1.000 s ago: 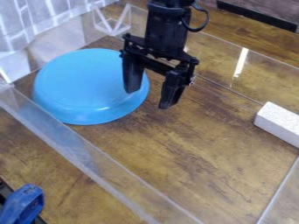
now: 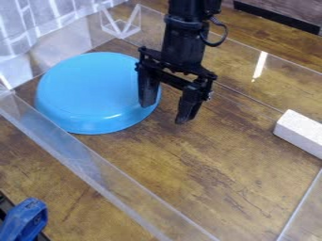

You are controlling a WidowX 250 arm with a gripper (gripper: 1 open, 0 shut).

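Observation:
The black robot gripper [image 2: 169, 105] hangs from the top centre, its two fingers spread wide apart and open, nothing visible between them. Its left finger is over the right rim of a blue round dish or lid [image 2: 88, 94], which lies on the wooden surface at the left. The right finger is over bare wood.
A white block [image 2: 300, 132] lies at the right edge. A blue object [image 2: 18, 222] sits at the bottom left corner. Clear plastic walls border the tray, and the wood [image 2: 189, 179] in front of the gripper is clear.
The gripper has shifted slightly, with its right finger a little farther right than a second ago. The blue dish and white block look unmoved.

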